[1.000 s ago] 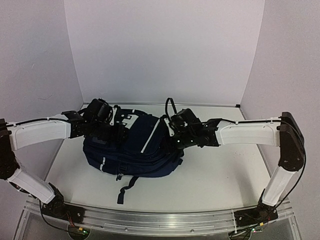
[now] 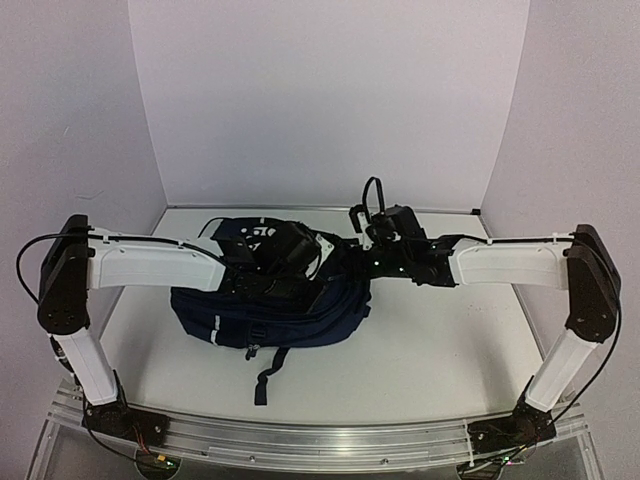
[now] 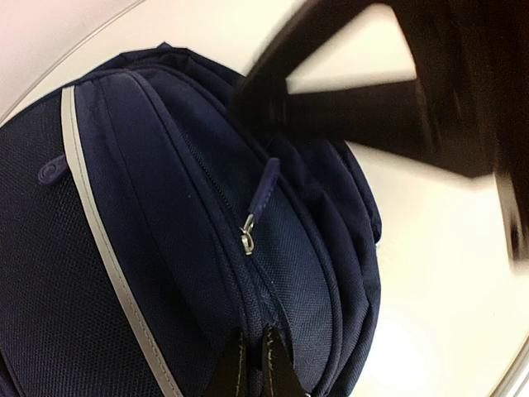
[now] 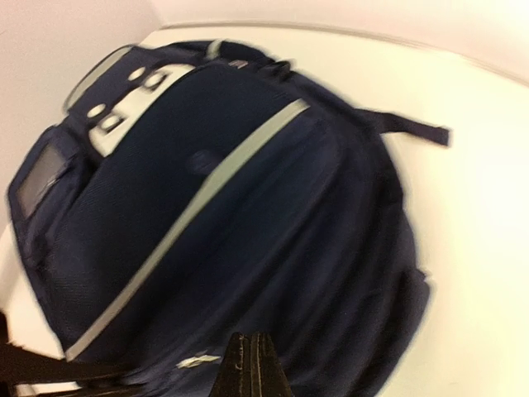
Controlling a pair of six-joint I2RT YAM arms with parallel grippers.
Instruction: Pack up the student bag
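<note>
The navy backpack lies on its side on the white table, its top end to the right beside both grippers. In the left wrist view, a zipper pull hangs on a metal slider by a dark seam. My left gripper is nearly closed there, with a thin strip of navy seam between its fingers. My right gripper is shut at the bag's right end; nothing clear shows between its tips. A small metallic piece lies left of it. The bag's inside is hidden.
The right arm's dark gripper body fills the upper right of the left wrist view, so the two arms are close together. A loose strap trails toward the front. Bare table lies right of the bag.
My left gripper has moved right along the bag to its right end, close to the right gripper. The right gripper has shifted slightly right. The bag and its strap have moved slightly right.
</note>
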